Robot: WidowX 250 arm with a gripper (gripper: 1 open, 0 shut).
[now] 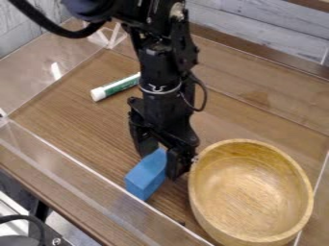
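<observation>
My black gripper (pixel 162 156) is lowered over a blue block (pixel 144 179) that lies on the wooden tray near its front, with its fingers around the block's upper end; whether they touch it or grip it I cannot tell. A tan round bowl (pixel 251 198) stands just to the right of the block.
A green and white tube (pixel 114 87) lies behind and left of the gripper. Clear panels edge the tray at the left and front. Bare wood (pixel 71 120) is free at the left and at the back right.
</observation>
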